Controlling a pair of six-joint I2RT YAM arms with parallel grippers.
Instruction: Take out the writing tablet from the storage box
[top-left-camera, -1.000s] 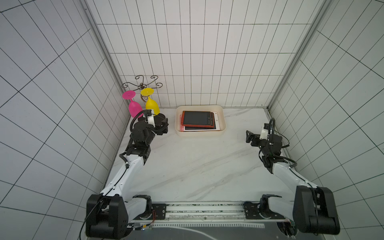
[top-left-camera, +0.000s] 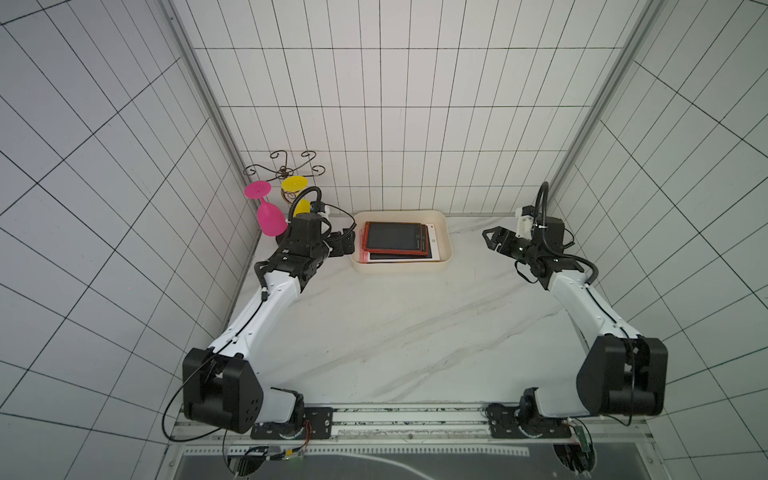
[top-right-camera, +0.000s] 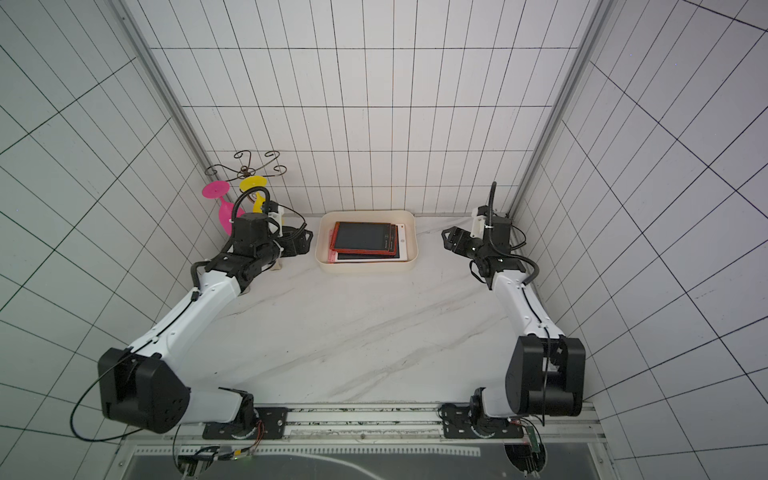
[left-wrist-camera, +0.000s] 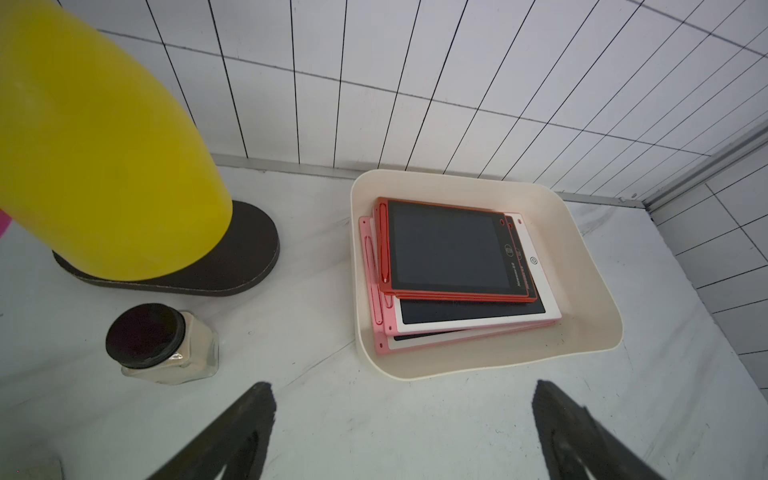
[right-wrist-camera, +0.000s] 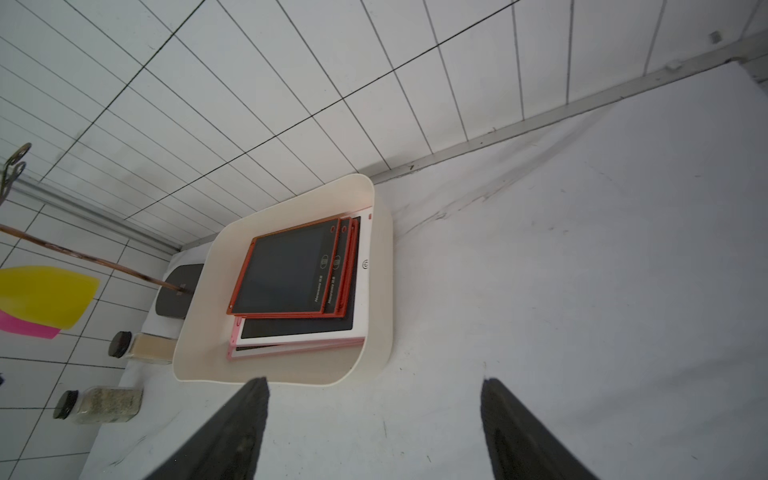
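A cream storage box (top-left-camera: 400, 267) stands against the back wall, holding a stack of writing tablets: red-framed ones (left-wrist-camera: 448, 244) on top of pink and white ones (left-wrist-camera: 532, 274). My left gripper hangs open at the box's left, empty, with the box ahead of it in the left wrist view. My right gripper is raised at the box's right, facing it, its fingers apart with nothing between them.
A wire rack with pink (top-left-camera: 270, 216) and yellow goblets (left-wrist-camera: 112, 152) stands left of the box, on a dark base (left-wrist-camera: 248, 256). Jars (left-wrist-camera: 160, 340) sit beside it. The table's front and right are clear.
Both arms have risen and moved toward the back of the table. My left gripper has shifted right, closer to the box; my right one has also moved inward.
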